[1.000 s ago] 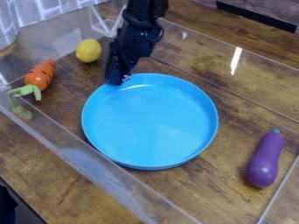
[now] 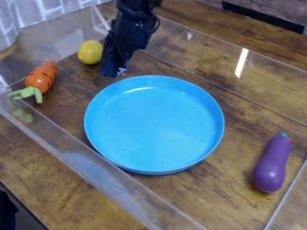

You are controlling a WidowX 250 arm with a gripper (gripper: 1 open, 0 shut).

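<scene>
The dark robot gripper (image 2: 115,63) hangs down from the top of the view, its tip just right of a yellow lemon-like object (image 2: 90,52), near the upper-left rim of a blue plate (image 2: 153,126). Whether its fingers are apart or closed is too small and dark to tell. An orange carrot with green top (image 2: 41,77) lies at the left. A purple eggplant (image 2: 271,163) lies at the lower right.
The wooden table (image 2: 240,63) is clear at the upper right and along the bottom. A transparent edge or panel runs diagonally along the left side and another strip at the lower right.
The gripper has moved a little up and left, away from the plate's rim and closer to the yellow object. The plate, carrot and eggplant look unmoved.
</scene>
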